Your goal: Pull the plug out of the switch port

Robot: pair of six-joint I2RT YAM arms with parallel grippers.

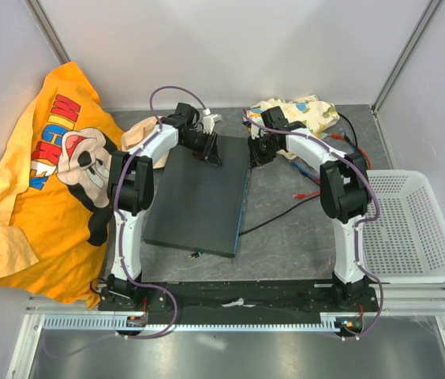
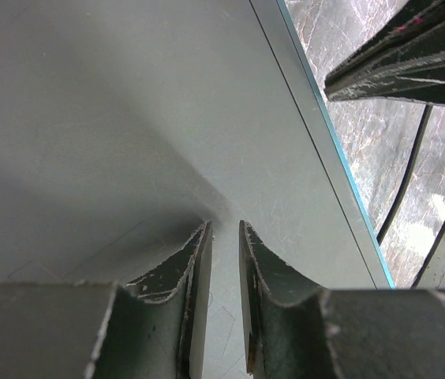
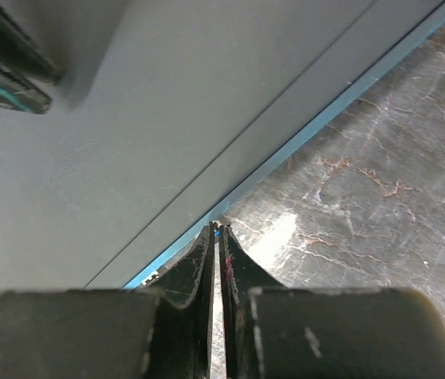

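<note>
A flat dark switch box [image 1: 191,205] lies on the grey floor, with a blue strip along its right side. My left gripper [image 1: 211,156] is over its upper part; in the left wrist view its fingertips [image 2: 254,241] are close together just above the lid, nothing visible between them. My right gripper [image 1: 256,158] is at the box's upper right side. In the right wrist view it [image 3: 217,230] is shut at the blue-edged side, on something small that is mostly hidden, likely at the port row; whether it is a plug I cannot tell. A black cable [image 1: 278,217] runs from the box's lower right.
An orange cartoon cloth [image 1: 41,189] covers the left side. A white basket [image 1: 408,229] stands at the right. Patterned cloth [image 1: 309,110] and red and blue cables [image 1: 305,174] lie at the back right. The floor below the right arm has cables lying on it.
</note>
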